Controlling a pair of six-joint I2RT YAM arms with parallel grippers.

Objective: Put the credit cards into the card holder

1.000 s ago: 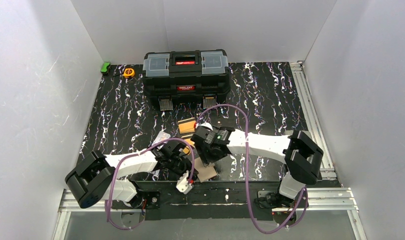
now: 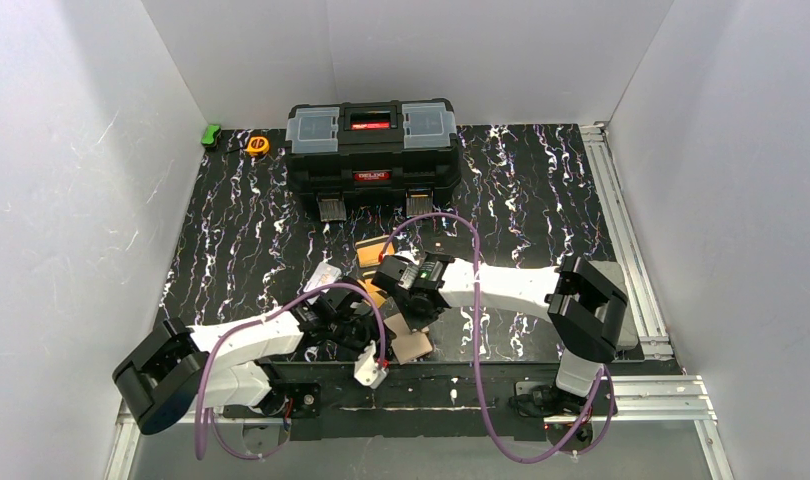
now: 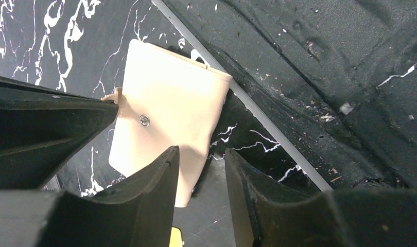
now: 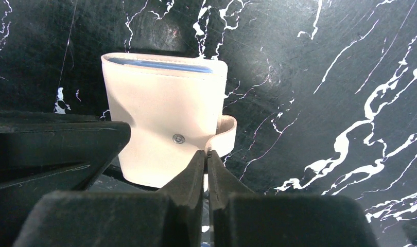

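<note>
The cream card holder (image 2: pixel 412 347) lies near the front edge, under both arms. In the left wrist view the holder (image 3: pixel 170 98) has a snap, and my left gripper stands open beside its edge. In the right wrist view the holder (image 4: pixel 160 103) shows a blue lining at its opening, and my right gripper is shut at the tip of its curled strap; whether the strap is pinched is unclear. Yellow cards (image 2: pixel 374 250) and a white card (image 2: pixel 321 278) lie behind, partly hidden by the arms.
A black toolbox (image 2: pixel 371 150) stands at the back, with an orange tape (image 2: pixel 257 145) and a green object (image 2: pixel 211 135) to its left. Metal rails (image 2: pixel 621 240) run along the right. The back right table is clear.
The right arm has moved slightly left since about a second ago.
</note>
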